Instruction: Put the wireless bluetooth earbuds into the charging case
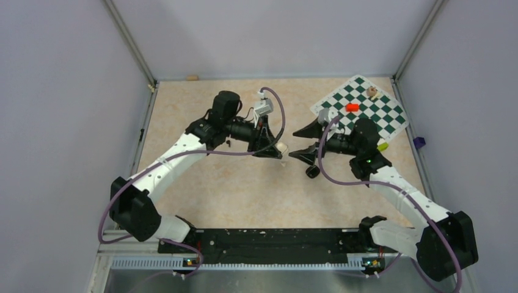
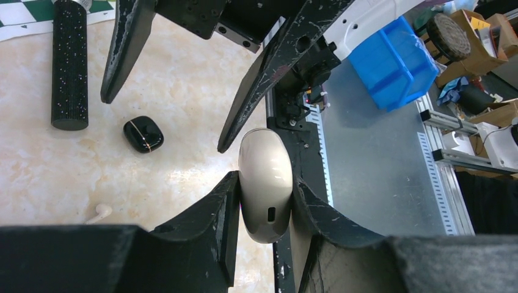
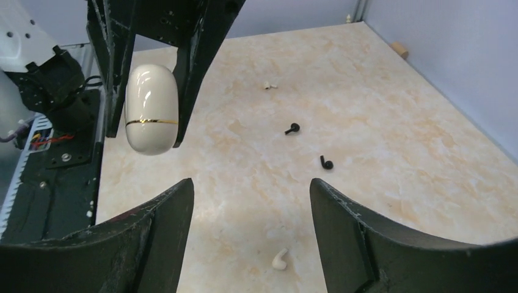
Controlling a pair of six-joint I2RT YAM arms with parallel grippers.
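A glossy white charging case (image 2: pixel 266 183) is clamped between the fingers of my left gripper (image 1: pixel 281 151), held above the table. A gold seam runs round the case (image 3: pixel 151 110) near its lower end, and no gap shows along that seam. Facing it from the right, my right gripper stands open, empty between its fingers and apart from the case. One white earbud (image 3: pixel 280 259) lies on the table below the grippers. Farther back in the right wrist view lies a small white piece (image 3: pixel 269 85), probably another earbud. Two black earbuds (image 3: pixel 293 129) (image 3: pixel 327 163) lie between them.
A black case (image 2: pixel 144 134) and a black cylinder (image 2: pixel 69 73) rest on the table under my right arm. At the back right lies a green-and-white checkered mat (image 1: pixel 360 101) with a red block (image 1: pixel 352 107) on it. The table's front middle is clear.
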